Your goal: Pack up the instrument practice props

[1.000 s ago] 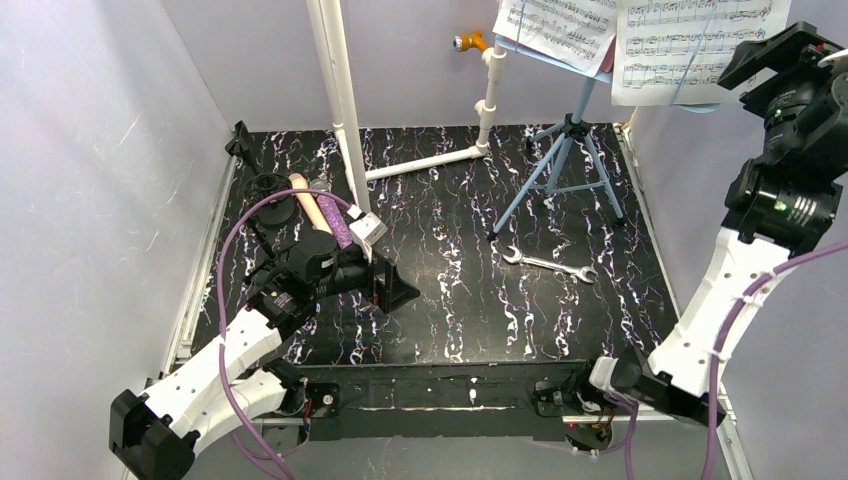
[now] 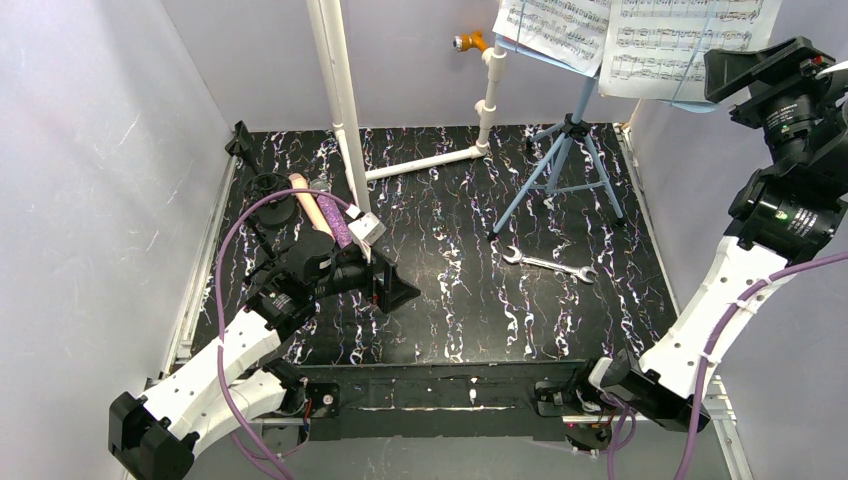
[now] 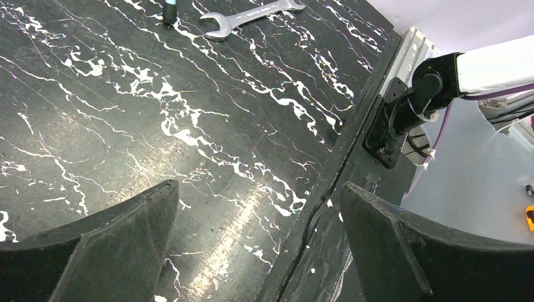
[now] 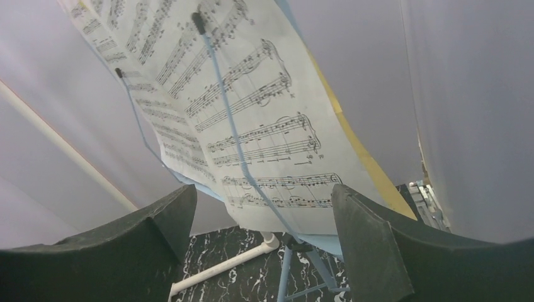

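Observation:
A blue tripod music stand (image 2: 566, 150) stands at the back right of the black marbled floor. Open sheet music (image 2: 680, 50) rests on it, with thin blue holder arms across the pages. My right gripper (image 2: 715, 75) is open at the right edge of the pages; in the right wrist view the sheet music (image 4: 252, 126) lies beyond the parted fingers (image 4: 170, 220), and nothing is seen held. Over the left-middle floor my left gripper (image 2: 398, 290) hangs open and empty. A purple glittery tube (image 2: 334, 216) and a tan stick (image 2: 313, 205) lie behind the left arm, partly hidden.
A silver wrench (image 2: 550, 265) lies on the floor in front of the stand. White pipes (image 2: 425, 165) run along the back, with an orange valve (image 2: 468, 41) on the wall side. A black object (image 2: 265, 190) stands at the back left. The centre floor is clear.
The right-hand sheet has shifted slightly left towards the other page. My right gripper moved a little left and down. The left arm stayed still.

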